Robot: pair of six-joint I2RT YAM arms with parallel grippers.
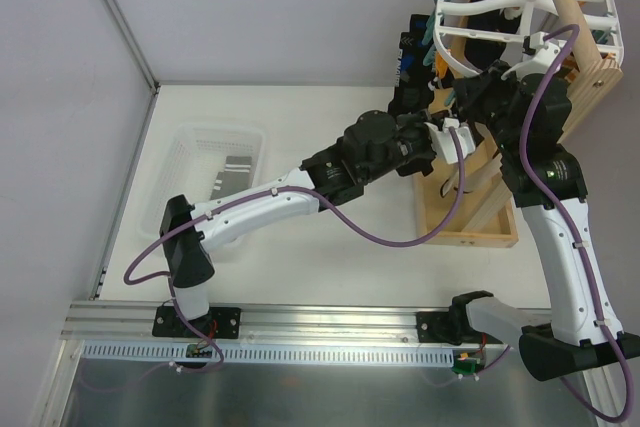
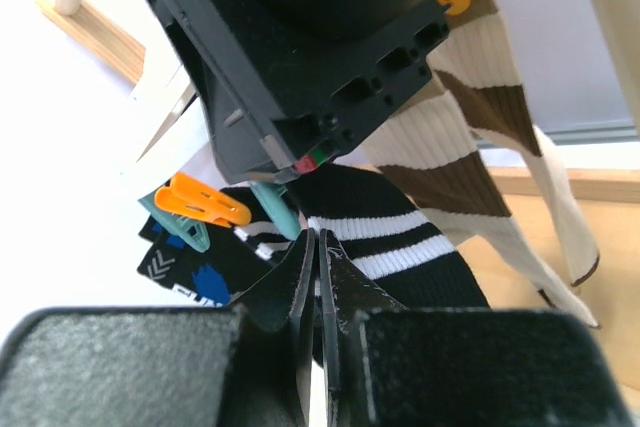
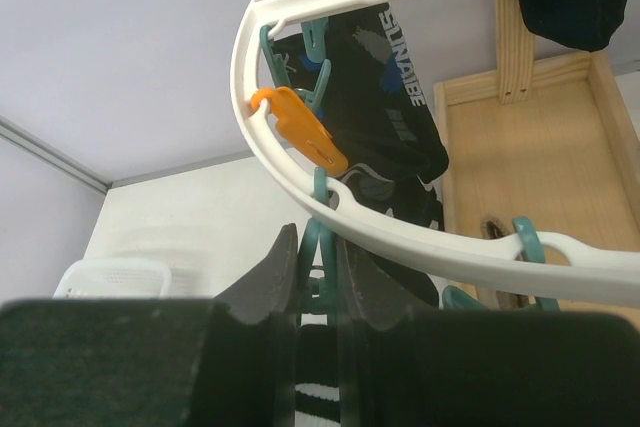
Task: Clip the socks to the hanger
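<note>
Above the wooden base hangs the white round hanger (image 3: 400,232) with its teal and orange clips. My right gripper is shut on a teal clip (image 3: 320,187) at the hanger's rim. Right below that clip, a black sock with white stripes (image 2: 395,237) meets the fingertips of my left gripper, which is shut with the cloth at its tips. The clip's lower end (image 2: 275,209) shows just above and left of those tips. Whether cloth lies inside the clip is hidden by the right gripper. A dark lettered sock (image 3: 385,97) hangs from neighbouring clips.
Brown-and-cream striped socks (image 2: 450,167) hang close on the right in the left wrist view. An orange clip (image 3: 300,132) sits beside the held one. A white basket (image 1: 175,182) stands at the table's left; the table's middle is clear below the left arm.
</note>
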